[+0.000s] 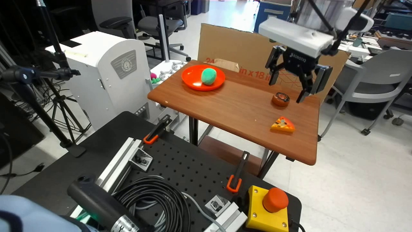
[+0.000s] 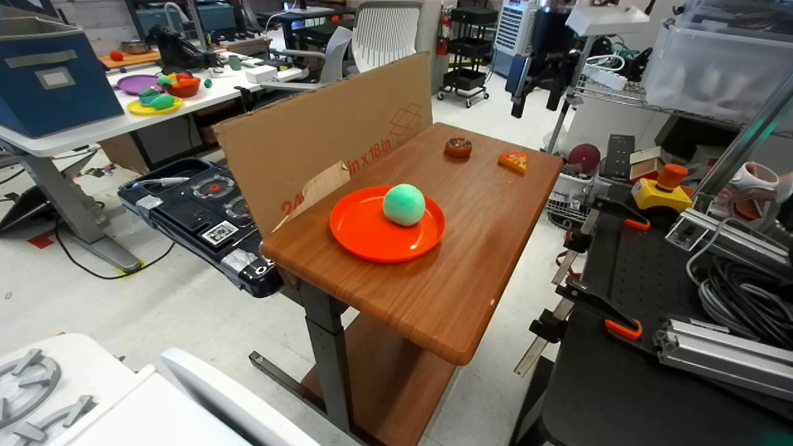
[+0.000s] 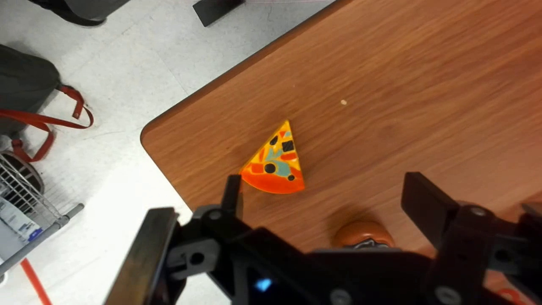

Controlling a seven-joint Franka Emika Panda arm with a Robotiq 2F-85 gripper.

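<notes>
My gripper hangs above the right end of the wooden table, wide open, with nothing between its fingers. Below it, a brown donut lies on the table; in the wrist view its lower part is hidden behind the gripper's body. Closer to the table's front edge is a toy pizza slice, orange and yellow with dark spots, lying flat. Toward the opposite end, a green ball rests on a red plate.
A cardboard sheet stands along the table's back edge. Beyond the front edge is a black bench with clamps, coiled cable and a yellow box with a red button. The table's middle is clear.
</notes>
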